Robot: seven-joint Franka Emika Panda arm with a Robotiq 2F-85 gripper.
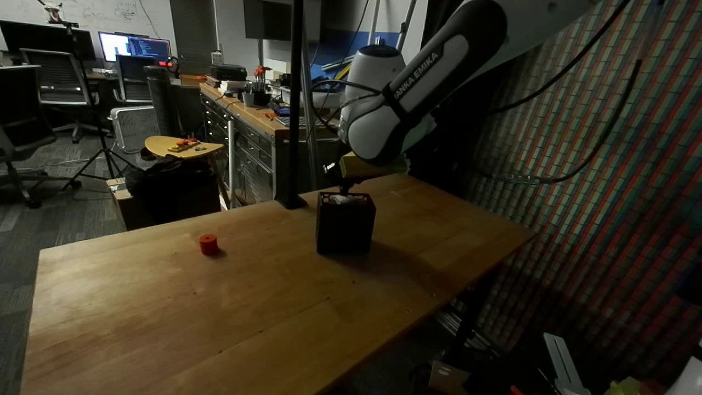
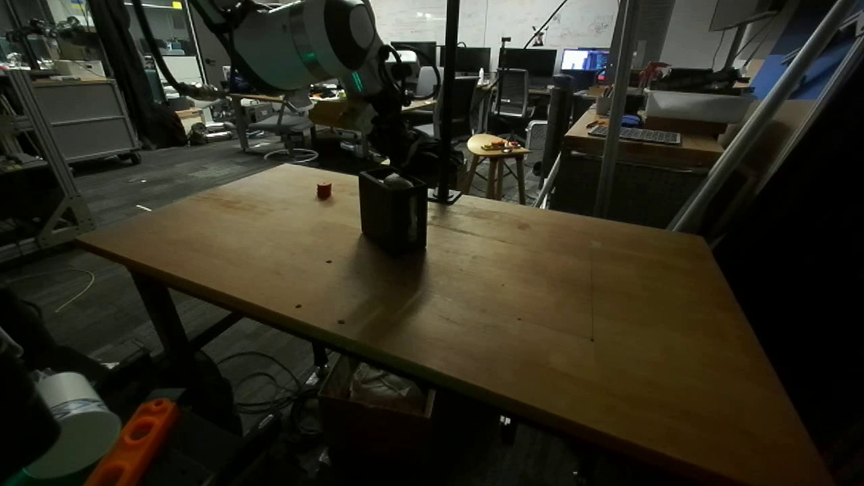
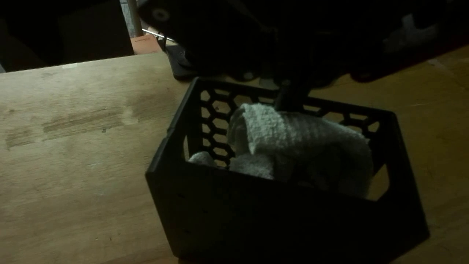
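Note:
A black open-topped crate [image 1: 345, 225] with honeycomb-patterned walls stands upright on the wooden table. In the wrist view a crumpled white cloth [image 3: 303, 132] lies inside the crate. My gripper comes down at the crate's far wall, and its fingers reach inside the crate at the cloth. The dark fingertips are mostly hidden by the cloth and shadow. A small red cylinder [image 1: 208, 244] sits apart on the table, left of the crate in exterior view 1; exterior view 2 also shows this red cylinder [image 2: 324, 190].
The wooden table [image 1: 171, 316] is otherwise bare, with wide free room in front of the crate. A black upright post [image 1: 296, 118] stands on the table's back edge close to the crate. A striped curtain [image 1: 592, 164] hangs beyond the right side.

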